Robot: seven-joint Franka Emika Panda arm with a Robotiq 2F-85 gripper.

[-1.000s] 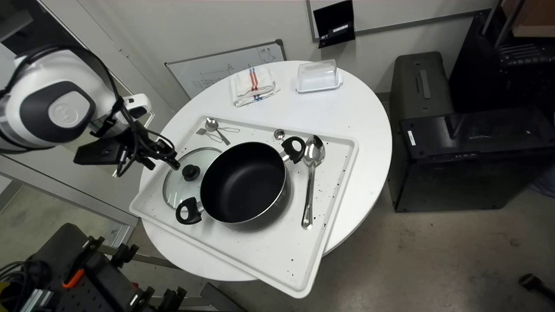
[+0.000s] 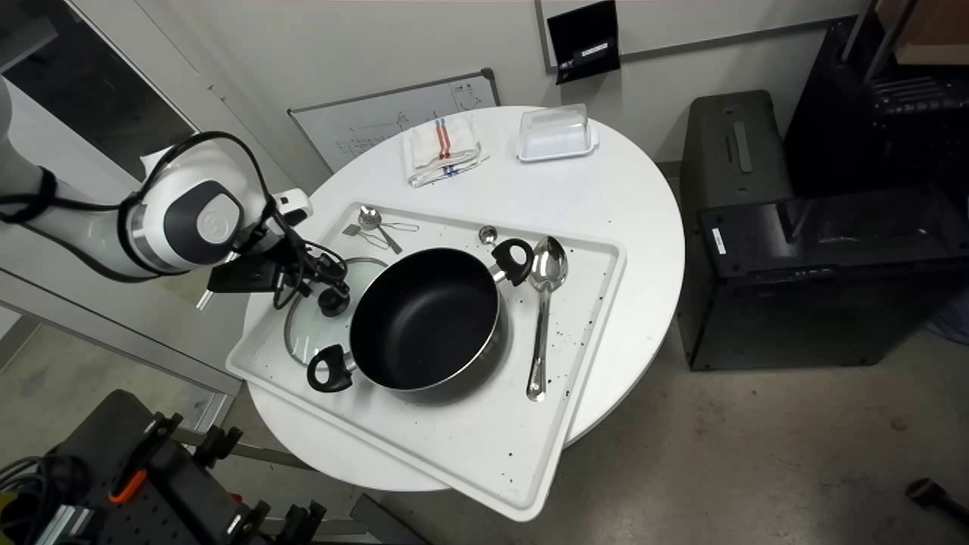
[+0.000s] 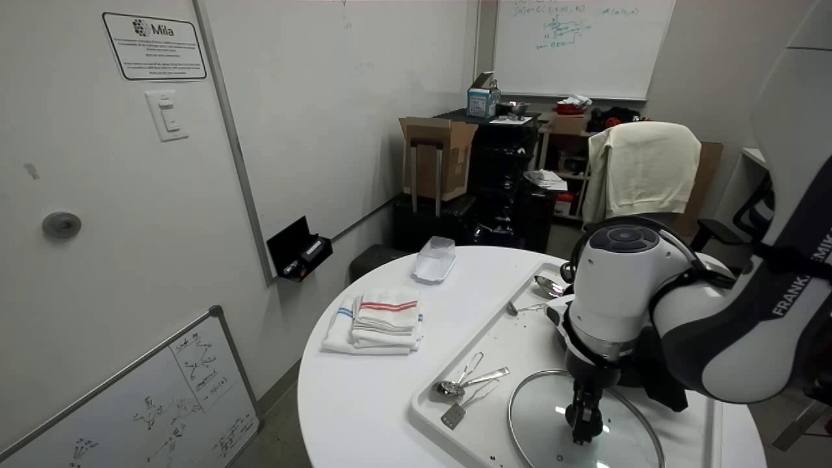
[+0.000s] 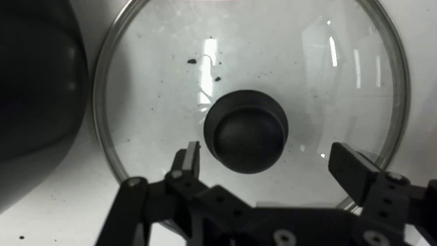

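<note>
A glass lid (image 4: 164, 102) with a metal rim lies flat on the white tray, its round black knob (image 4: 249, 137) pointing up. My gripper is open, the fingers wide apart, one to each side of the knob and a little nearer the bottom of the wrist view. Nothing is held between them. In exterior view 1 the gripper (image 2: 319, 283) is low over the lid (image 2: 309, 334), close to the knob (image 2: 333, 301); whether it touches cannot be told. The black two-handled pot (image 2: 427, 318) stands beside the lid, empty.
On the tray (image 2: 472, 454) lie a large metal spoon (image 2: 542, 313) right of the pot and several small utensils (image 2: 372, 218) at the back. Folded towels (image 2: 442, 148) and a clear-covered dish (image 2: 556, 133) sit on the table behind. The tray's front corner is free.
From the left, my arm has moved right and slightly down, bringing the gripper from the lid's edge to its knob. Lid, pot and utensils are unmoved.
</note>
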